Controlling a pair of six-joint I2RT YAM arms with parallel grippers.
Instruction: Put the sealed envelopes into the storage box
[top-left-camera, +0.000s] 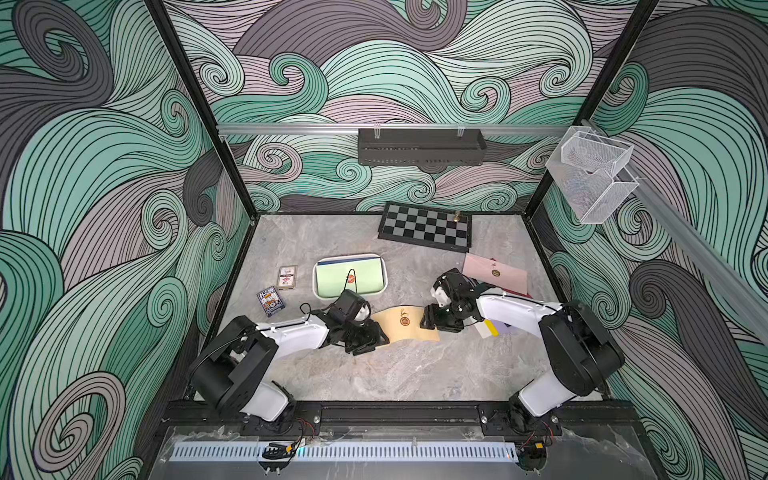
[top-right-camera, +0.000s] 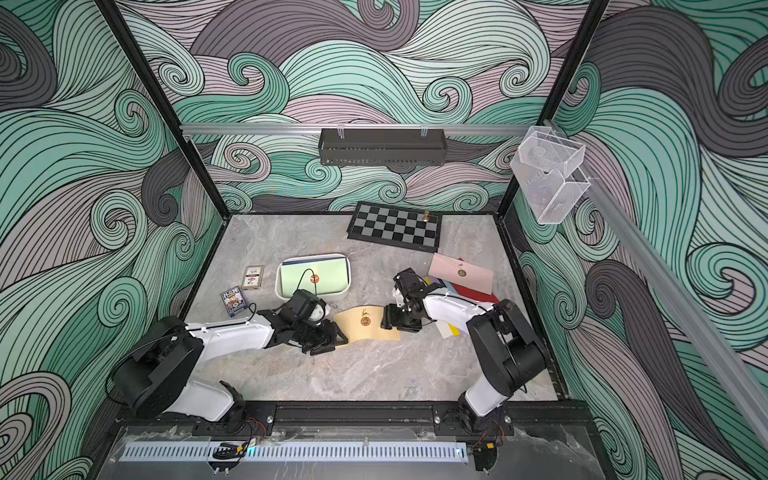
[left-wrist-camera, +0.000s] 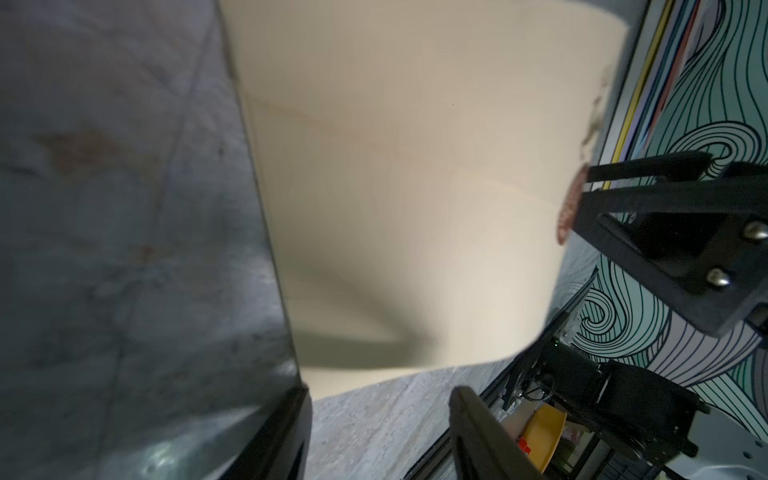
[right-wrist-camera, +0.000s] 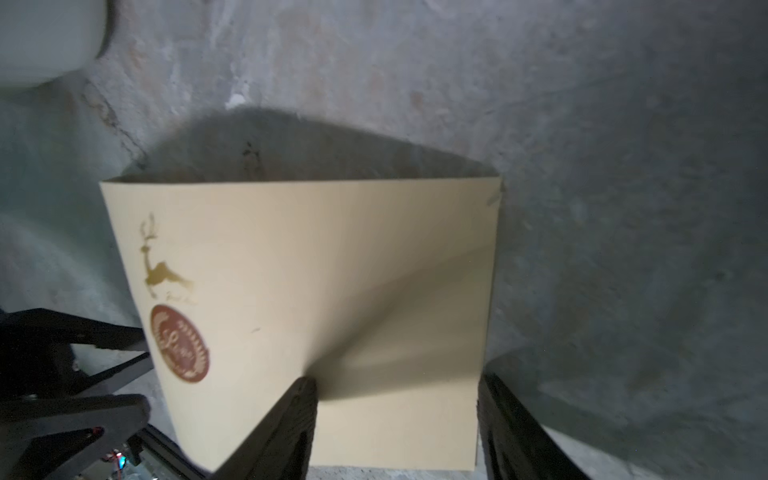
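A cream envelope (top-left-camera: 405, 321) with a brown seal lies on the table between my two grippers, its middle bowed. My left gripper is open at the envelope's left end; one fingertip meets a corner of the paper. At the other end my right gripper stands open, its fingers (right-wrist-camera: 288, 424) spread across the end of the envelope. Whether any paper lies between either pair of fingers is hard to see. Behind the left gripper, the white storage box (top-left-camera: 386, 280) contains a pale green envelope (top-left-camera: 332, 278) with a dark blue one showing under it.
A pink envelope (top-left-camera: 508, 274) and others in red, yellow and white lie at the right, partly under the right arm. A chessboard (top-left-camera: 424, 226) rests at the back. Two card packs (top-left-camera: 270, 301) sit on the left. The front of the table is clear.
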